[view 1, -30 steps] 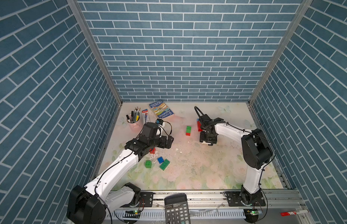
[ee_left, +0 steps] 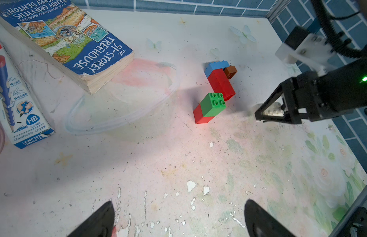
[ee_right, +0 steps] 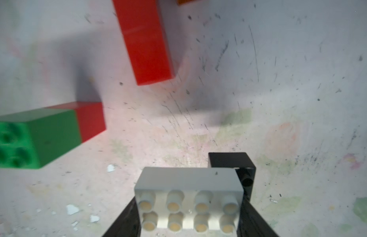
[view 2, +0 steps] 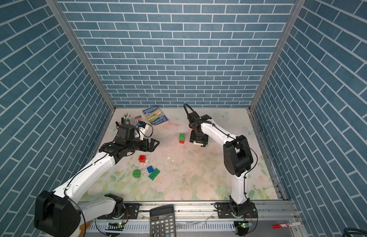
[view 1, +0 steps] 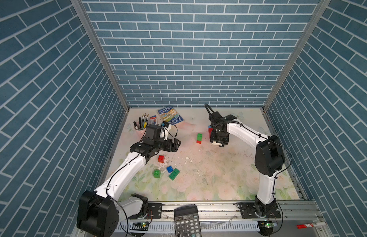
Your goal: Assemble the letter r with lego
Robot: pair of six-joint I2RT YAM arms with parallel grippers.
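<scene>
My right gripper is shut on a white brick (ee_right: pixel 187 179), its studs facing the wrist camera. The brick is held clear of the table, right of a stack with a green brick (ee_left: pixel 213 104) on a red brick (ee_left: pixel 202 115). Behind the stack lies a long red piece (ee_left: pixel 221 83) with a light blue brick (ee_left: pixel 215 67) and a small brown brick (ee_left: pixel 230 71) at its far end. On the left, my left gripper stands open and empty above the table. Near it are a red brick (view 1: pixel 161 158), blue brick (view 1: pixel 170 169), green brick (view 1: pixel 156 173) and longer green brick (view 1: pixel 174 174).
A book (ee_left: pixel 72 39) and a pencil box (ee_left: pixel 21 98) lie at the back left, near a pen cup (view 1: pixel 140 126). A black piece (ee_right: pixel 231 161) shows just beyond the white brick. The table's front middle and right are free.
My right gripper has moved slightly towards the back with the white brick, which stays held. My left gripper has shifted a little left and back, uncovering more of the red brick.
</scene>
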